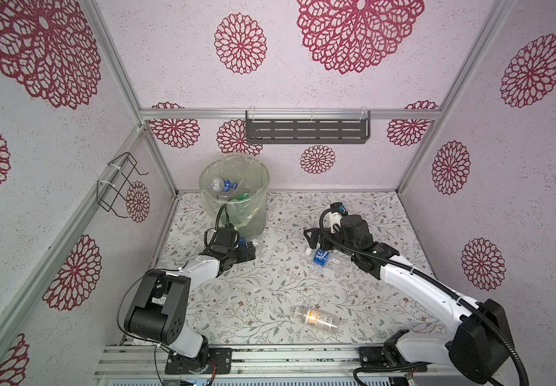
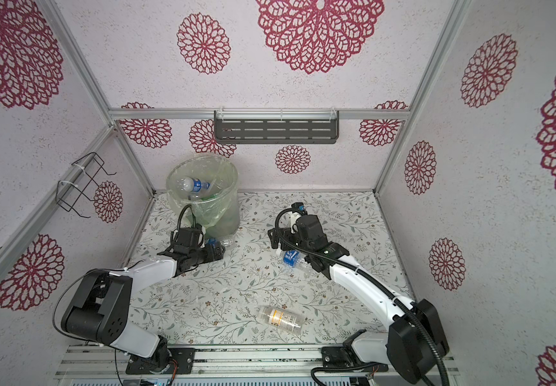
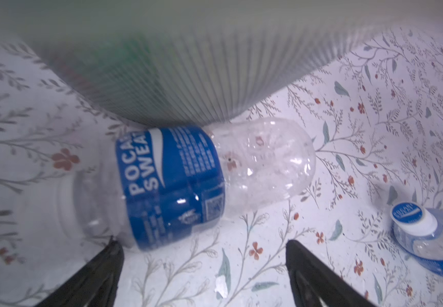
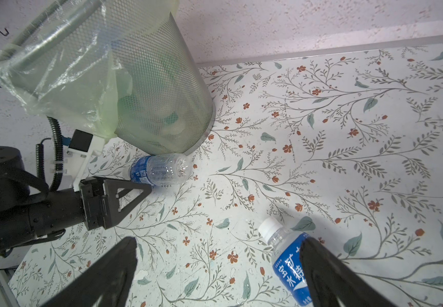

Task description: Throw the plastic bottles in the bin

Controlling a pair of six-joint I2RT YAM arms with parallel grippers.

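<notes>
A clear bottle with a blue label [image 3: 175,181] lies on its side against the foot of the mesh bin [image 4: 165,97]. My left gripper is open just in front of this bottle, with nothing between its fingers. A second blue-labelled bottle [image 4: 288,263] lies at mid-table, partly hidden behind a finger of my right gripper, which stands open and empty above the table. A clear bottle with an orange label [image 1: 317,318] lies near the front edge. Inside the bin, lined with a pale bag, a blue-labelled bottle [image 1: 224,185] and something green show.
A grey slotted shelf [image 1: 307,130] hangs on the back wall, and a black wire rack [image 1: 118,183] is fixed at the left. At the back right, the floral table is bare.
</notes>
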